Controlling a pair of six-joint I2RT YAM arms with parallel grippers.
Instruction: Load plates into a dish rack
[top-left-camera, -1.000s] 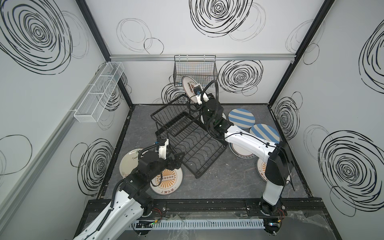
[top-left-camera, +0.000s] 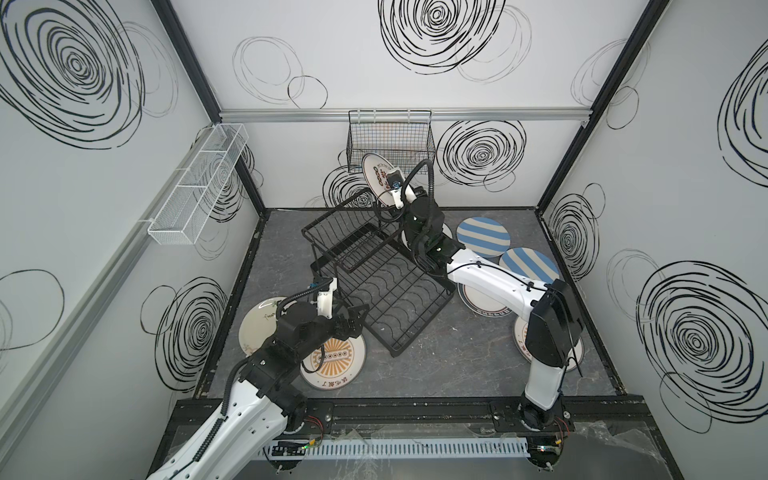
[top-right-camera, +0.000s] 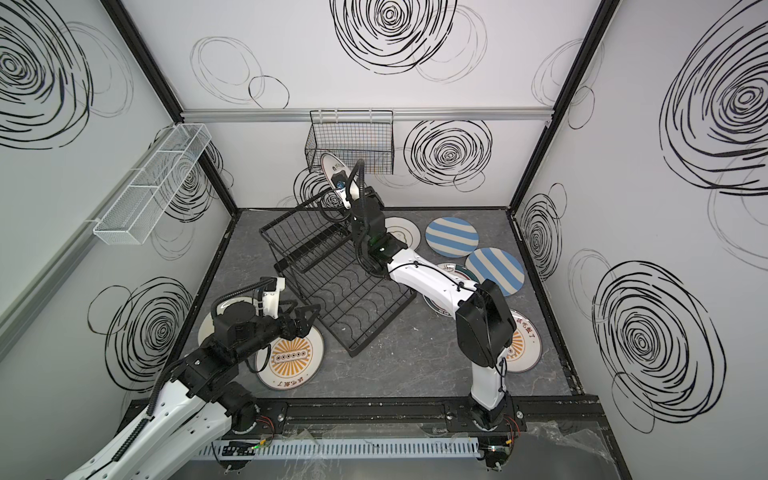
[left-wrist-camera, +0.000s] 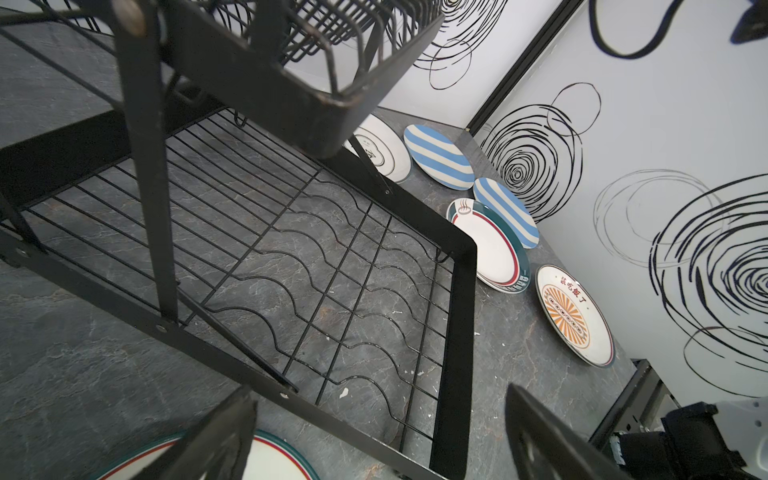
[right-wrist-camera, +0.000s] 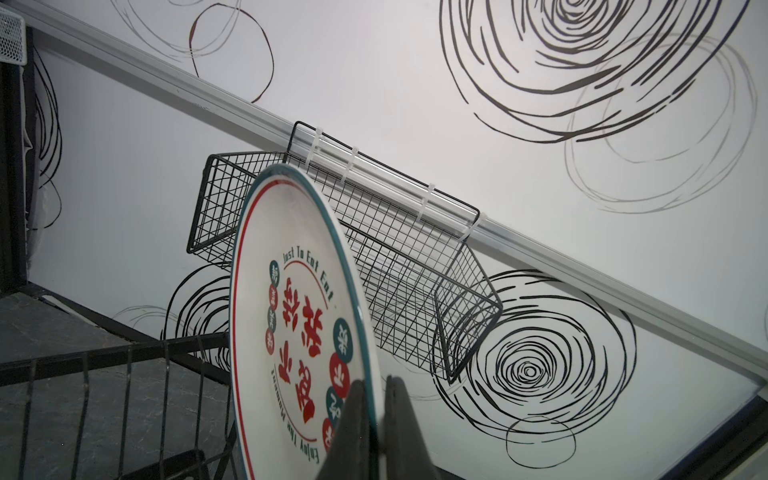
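A white plate (right-wrist-camera: 296, 320) with red lettering and a teal rim stands nearly upright in my right gripper, which is shut on its edge, above the back of the black two-tier dish rack (left-wrist-camera: 460, 320). The rack's lower tier is empty. My left gripper hangs open with nothing between its fingers, near the rack's front-left, over plates lying on the worktop (top-right-camera: 288, 360). More plates lie flat right of the rack: two blue-striped ones (top-right-camera: 452, 236), a teal-rimmed one (left-wrist-camera: 488, 240), a sunburst one (left-wrist-camera: 572, 312) and a white one behind (top-right-camera: 404, 228).
A black wire basket (right-wrist-camera: 400, 296) hangs on the back wall behind the held plate. A white basket (top-left-camera: 192, 192) hangs on the left wall. Bare worktop shows between the rack and the front edge.
My right arm and the held plate have shifted very slightly. The left arm has not moved.
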